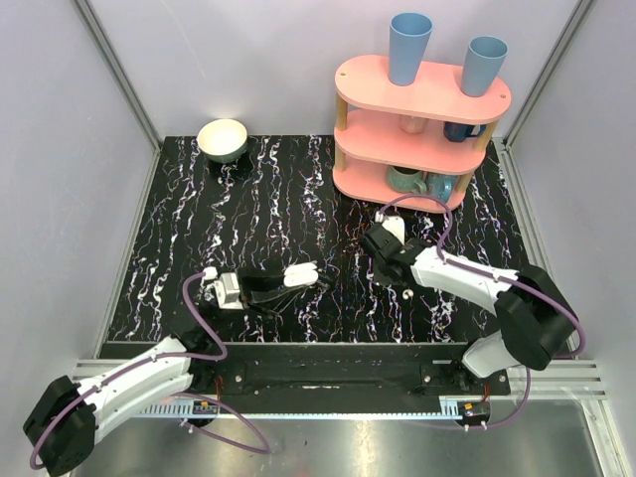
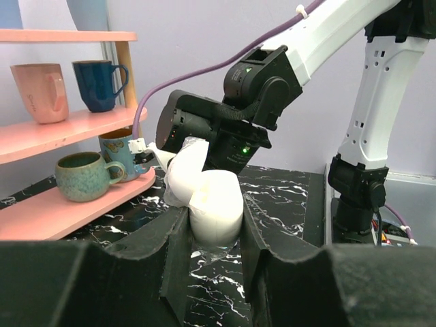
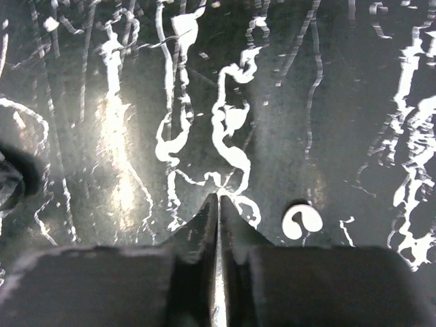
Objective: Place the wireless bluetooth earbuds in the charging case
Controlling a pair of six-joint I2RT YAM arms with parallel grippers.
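Note:
The white charging case (image 1: pixel 299 275) is held in the air by my left gripper (image 1: pixel 298 286); the left wrist view shows its rounded body (image 2: pixel 215 211) and raised lid (image 2: pixel 187 163) between the fingers. My right gripper is shut with nothing visible between its fingers, pointing down over the black marble mat. A small white curved piece (image 3: pixel 302 219), apparently an earbud, lies on the mat just right of its fingertips; small white pieces (image 1: pixel 407 294) also show beside that gripper in the top view.
A pink three-tier shelf (image 1: pixel 422 139) with cups and mugs stands at the back right. A bowl (image 1: pixel 222 137) sits at the back left. The middle and left of the mat (image 1: pixel 248 199) are clear.

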